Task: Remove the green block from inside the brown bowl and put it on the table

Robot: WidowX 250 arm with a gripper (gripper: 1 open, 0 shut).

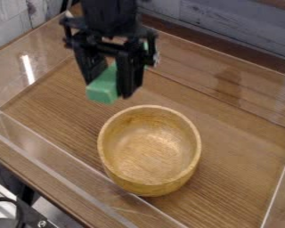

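The green block (103, 86) hangs in the air, held by my gripper (106, 78), which is shut on it. Block and gripper are up and to the left of the bowl, clear of its rim. The brown bowl (187, 134) stands on the wooden table (228, 98) and looks empty inside. The dark arm comes in from the top and hides part of the table behind it.
The table is bare to the left of the bowl and on its right side. A pale edge strip (74, 169) runs along the table's lower left, with black cables (14, 209) beyond it. Walls rise at the back.
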